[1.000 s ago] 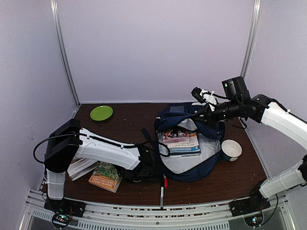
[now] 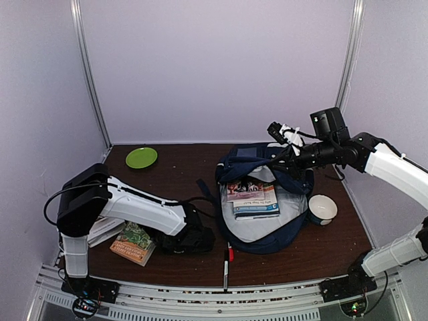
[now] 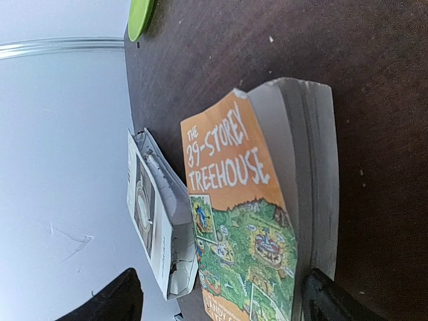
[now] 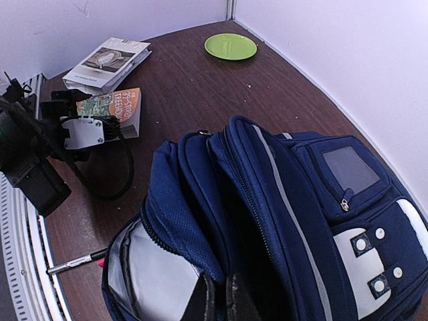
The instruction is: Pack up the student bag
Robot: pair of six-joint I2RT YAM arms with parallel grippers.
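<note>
The orange Treehouse book (image 3: pixel 237 227) lies at the table's front left, beside white-covered books (image 3: pixel 150 214). My left gripper is around its near part, fingers apart on either side; whether both touch it is unclear. The navy backpack (image 2: pixel 261 237) lies open at centre right, with books (image 2: pixel 251 200) inside on its pale lining. My right gripper is shut on the navy fabric of the bag's upper opening, holding it.
A green plate (image 2: pixel 141 158) is at the back left, a white bowl (image 2: pixel 322 207) right of the bag. Pens (image 2: pixel 226 271) lie below the bag at the front edge. Table between plate and bag is clear.
My left arm has moved leftward, and the Treehouse book has shifted a little left with it. The right arm and backpack have not visibly moved.
</note>
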